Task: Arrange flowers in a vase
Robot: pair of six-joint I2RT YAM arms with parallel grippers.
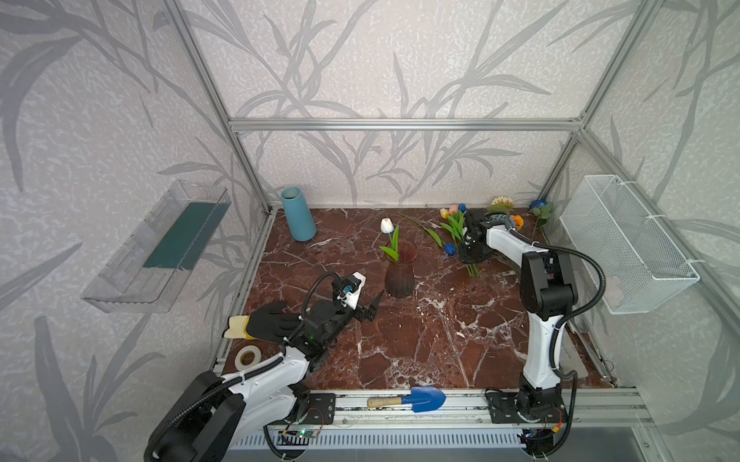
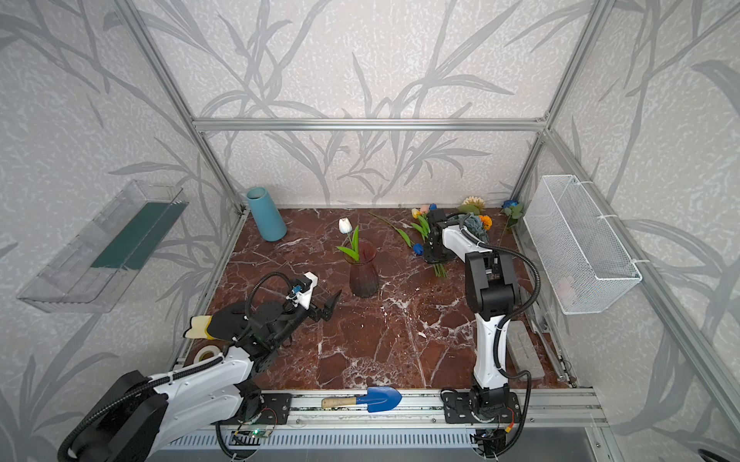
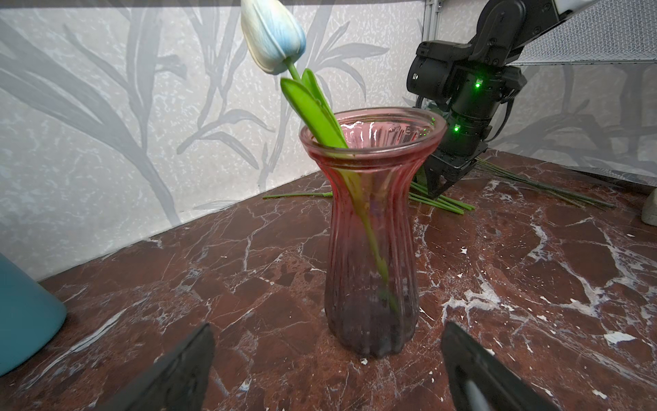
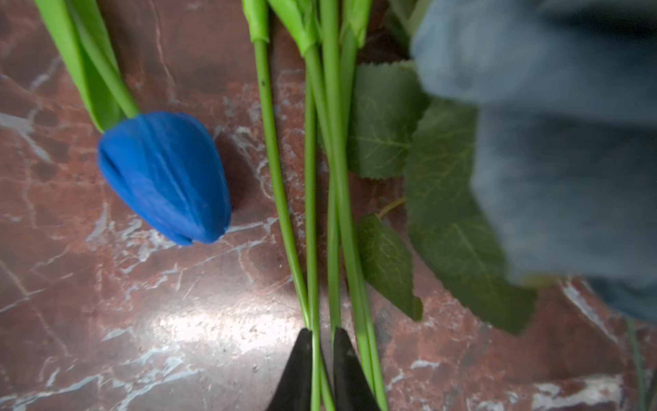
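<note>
A ribbed pink glass vase (image 3: 369, 260) stands mid-table with a white tulip (image 3: 272, 34) in it, stem inside. My left gripper is open facing the vase, empty, just short of it. Loose flowers lie at the back right: a blue tulip (image 4: 164, 174), several green stems (image 4: 277, 171) and a grey-blue bloom (image 4: 547, 185). My right gripper is part open, pointing down among the stems, with thin stems at its fingertips; whether it grips them is unclear.
A teal vase (image 1: 299, 215) stands at the back left. A glove (image 1: 269, 319) and tape roll (image 1: 247, 350) lie front left, a trowel (image 1: 424, 399) on the front rail. Baskets hang on both side walls. The front middle of the table is clear.
</note>
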